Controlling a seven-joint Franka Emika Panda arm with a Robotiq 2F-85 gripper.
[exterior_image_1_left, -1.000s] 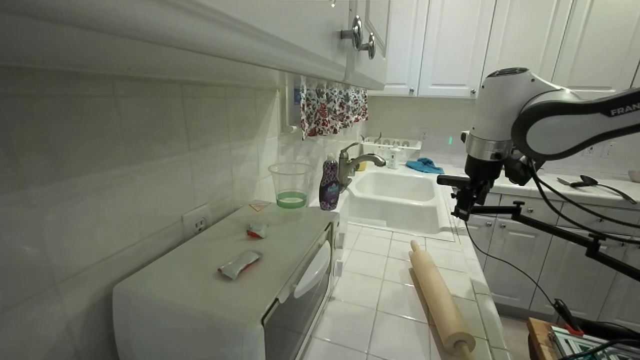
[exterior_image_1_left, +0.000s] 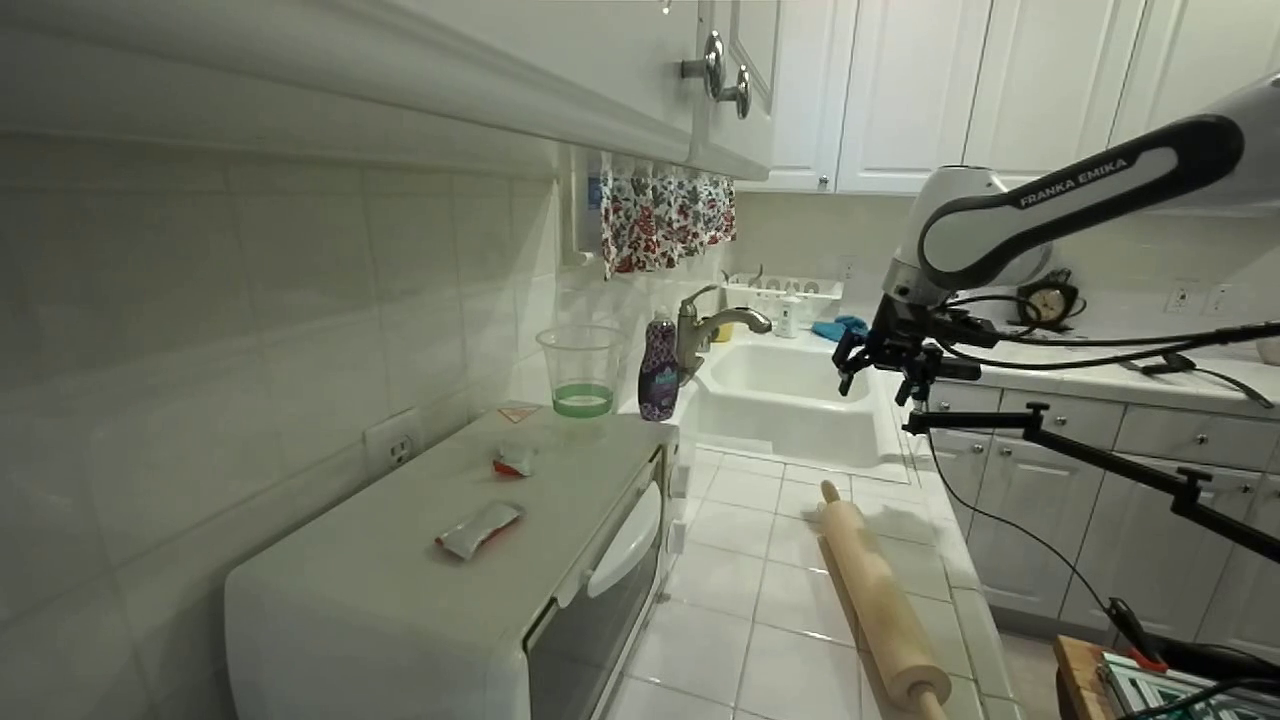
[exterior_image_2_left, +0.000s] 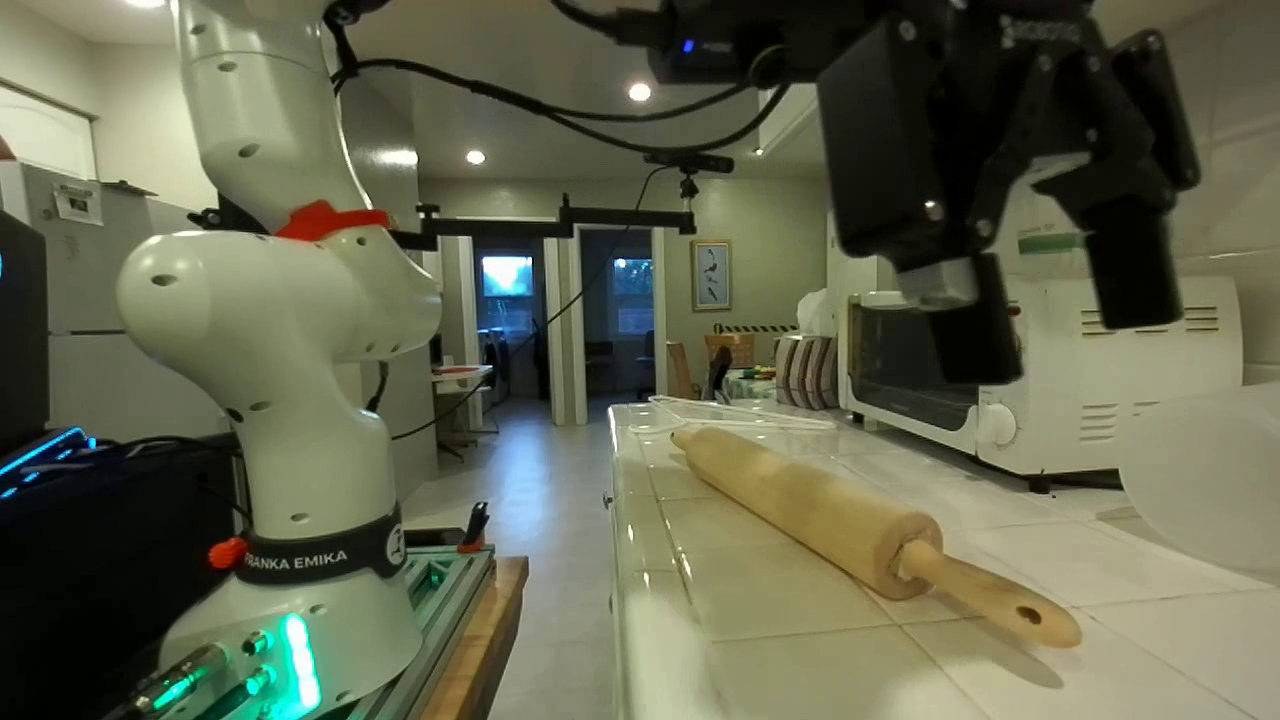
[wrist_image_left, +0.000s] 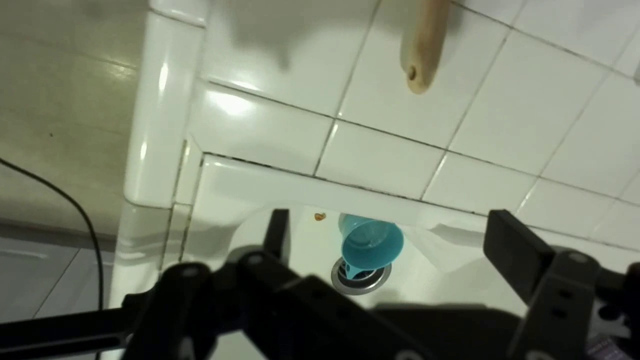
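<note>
My gripper hangs open above the near side of the sink, nothing between its fingers. In exterior view 2 the gripper (exterior_image_2_left: 1062, 330) shows at the upper right, its fingers spread. Below it in the wrist view, a light-blue cup (wrist_image_left: 373, 245) lies tipped in the white sink (wrist_image_left: 240, 207), partly over the drain (wrist_image_left: 360, 282). The gripper is well above the cup, not touching it. A wooden rolling pin (exterior_image_1_left: 876, 594) rests on the tiled counter, one handle (wrist_image_left: 427, 54) toward the sink.
A white toaster oven (exterior_image_1_left: 360, 588) stands along the wall with two small packets and a clear tub (exterior_image_1_left: 582, 372) on top. A purple soap bottle (exterior_image_1_left: 659, 370) and the faucet (exterior_image_1_left: 708, 324) flank the sink. Tiles between oven and rolling pin are clear.
The arm has swung left toward the sink, and the gripper has turned. The rolling pin and the things on the oven have not moved.
</note>
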